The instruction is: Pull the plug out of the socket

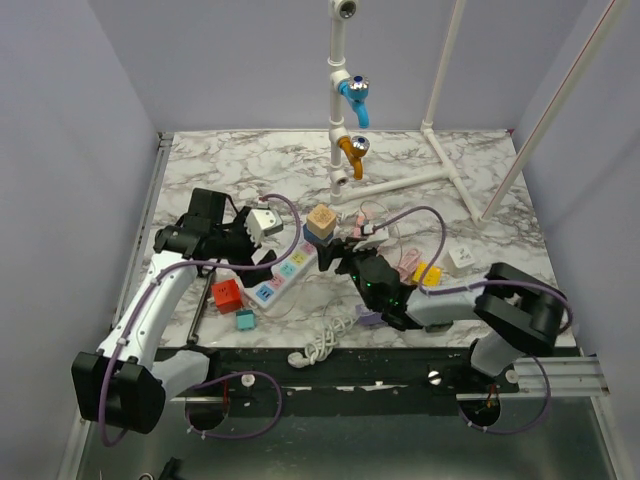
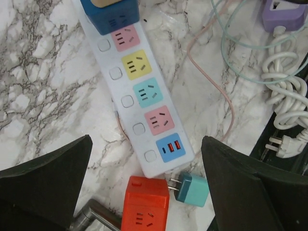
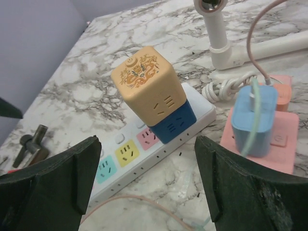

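A tan cube with a printed top sits on a blue block at the far end of the white socket strip. Both have socket holes in their sides; they look stacked, touching each other. In the right wrist view my right gripper stands open in front of them, apart from both, with nothing between its fingers. My left gripper is open over the strip's other end, where pink, yellow and teal sockets show empty. That view cuts off the blue block at its top edge.
Near the strip lie a red adapter, a teal plug and a coiled white cord. A pale blue block on a pink one stands right of the strip. White pipes rise behind.
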